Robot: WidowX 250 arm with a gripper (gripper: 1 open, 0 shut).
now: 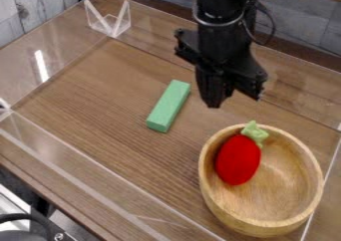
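My gripper [217, 92] hangs over the middle right of the table, above and a little left of a tan bowl [273, 207]. Its fingers look shut, with nothing visible between them. Inside the bowl lies a red oval object [237, 161] with a small green leafy top. A flat light-green block [168, 106] lies on the wooden table [87, 135] to the left of the gripper, apart from it.
A clear plastic holder [111, 18] stands at the back left. The front left of the table is mostly bare. A dark object [30, 227] sits at the front left corner.
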